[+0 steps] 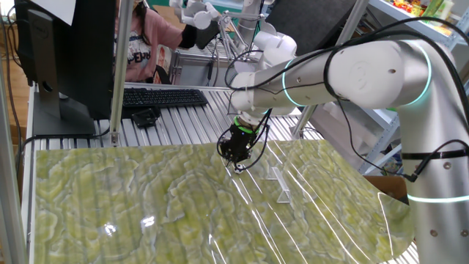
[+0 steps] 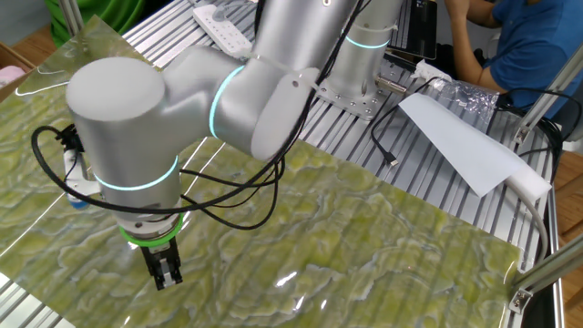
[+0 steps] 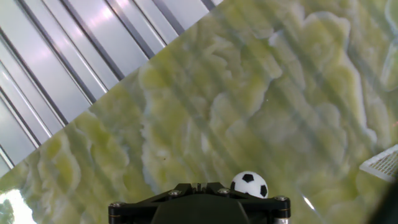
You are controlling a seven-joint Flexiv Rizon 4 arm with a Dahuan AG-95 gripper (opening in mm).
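Note:
A small black-and-white soccer ball [image 3: 250,183] rests on the green marbled sheet [image 3: 249,118], just right of my gripper's tips in the wrist view. My black gripper hangs low, pointing down; its two tips meet near the middle and look shut, with nothing showing between them. Part of the ball is hidden behind the right finger. In exterior view 1 the ball [image 1: 239,168] shows right beneath the gripper [image 1: 231,163]. Exterior view 2 shows the gripper [image 2: 168,281] but not the ball.
A small white goal-like frame [image 1: 279,185] with netting [image 3: 382,163] stands to the right of the ball. Behind the sheet are slatted metal, a keyboard [image 1: 165,97] and a monitor [image 1: 69,66]. The sheet's left and front are clear.

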